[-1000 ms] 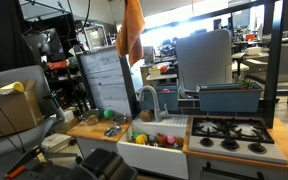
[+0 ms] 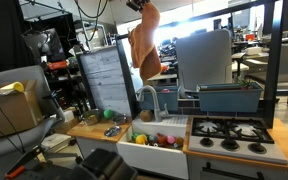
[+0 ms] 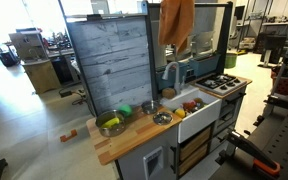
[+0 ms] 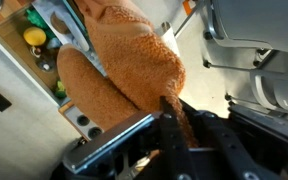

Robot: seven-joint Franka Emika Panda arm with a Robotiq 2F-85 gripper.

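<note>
An orange-brown cloth hangs high in the air, above and behind the sink in the first exterior view. In the second exterior view only the cloth's lower part shows at the top edge. The wrist view has my gripper shut on the cloth, which drapes away in two folds over the scene below. In the first exterior view the gripper is barely visible at the top edge, with the cloth dangling beneath it.
Below stands a toy kitchen with a white sink holding colourful toy food, and a stove to its right. A faucet rises behind the sink. Bowls sit on the wooden counter. A dark frame post stands at the right.
The held cloth is a little further right and lower, and more of it shows at the top now. Sink, stove and counter things look unmoved.
</note>
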